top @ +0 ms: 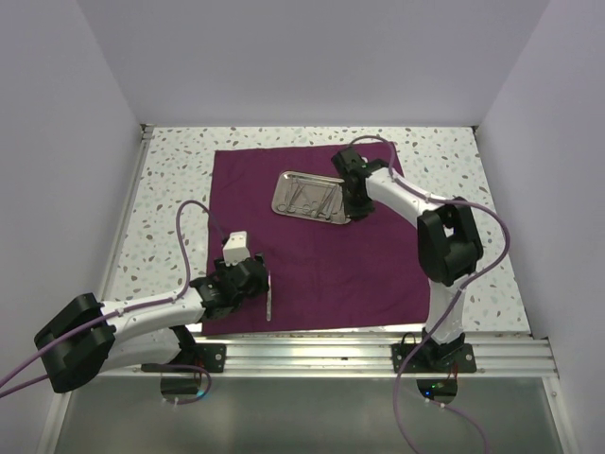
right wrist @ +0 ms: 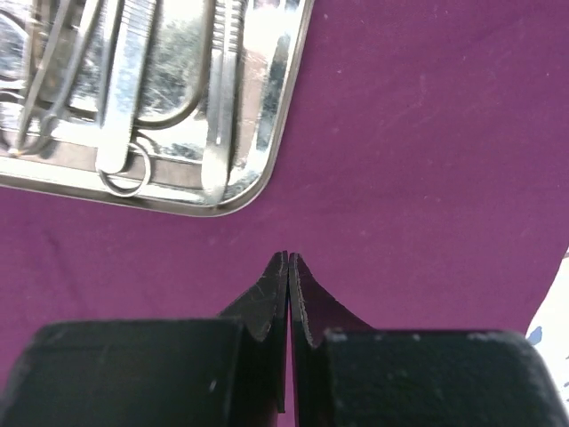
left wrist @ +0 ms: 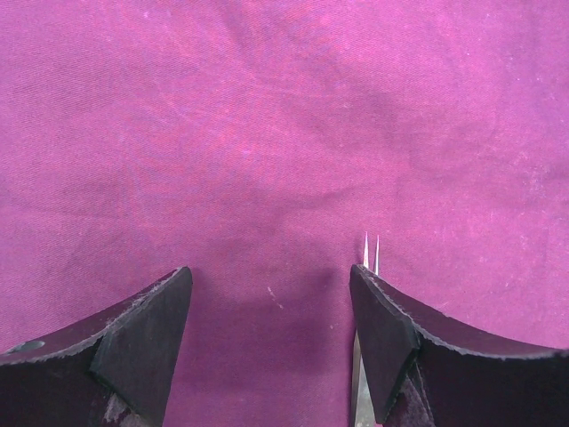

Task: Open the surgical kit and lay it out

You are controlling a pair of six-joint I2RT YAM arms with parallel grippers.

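A metal tray (top: 284, 194) holding scissors, clamps and tweezers lies on the purple cloth (top: 321, 284); in the right wrist view its rim (right wrist: 258, 173) is at upper left. My right gripper is shut beside the tray's corner, no instrument visible between its fingertips. My left gripper hangs open over the cloth at lower left, a pair of tweezers (top: 268, 303) lying by its right finger, points up in the left wrist view.
The speckled table (top: 170, 180) shows round the cloth's edges. Bare cloth fills the middle and lower right, below the tray. Grey walls stand at the back and both sides.
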